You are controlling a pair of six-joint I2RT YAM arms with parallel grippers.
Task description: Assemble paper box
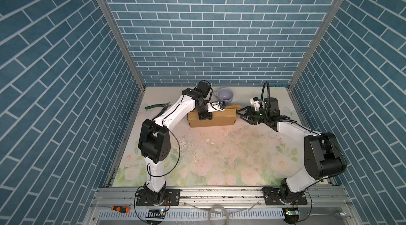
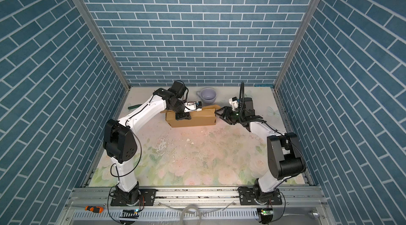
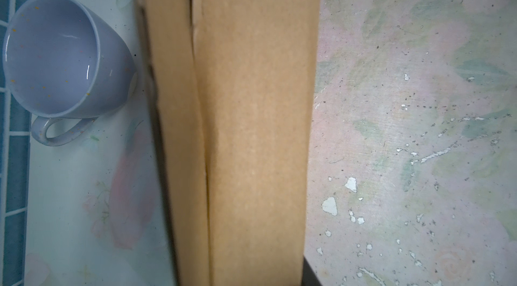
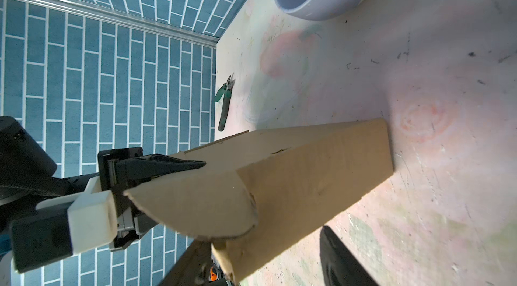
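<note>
The brown cardboard box (image 1: 222, 118) stands long and narrow across the back half of the table. My left gripper (image 1: 205, 115) is at its upper edge and shut on the box wall; its fingertips are mostly hidden in the left wrist view, where the box's cardboard top (image 3: 258, 124) fills the middle. At the box's right end, my right gripper (image 1: 242, 115) is open. A rounded end flap (image 4: 199, 205) sticks out toward the right wrist camera, between the open fingers.
A lilac mug (image 1: 225, 94) is close behind the box. Green-handled pliers (image 1: 157, 106) lie at the back left. The table front (image 1: 228, 157) is clear, with patches of worn surface.
</note>
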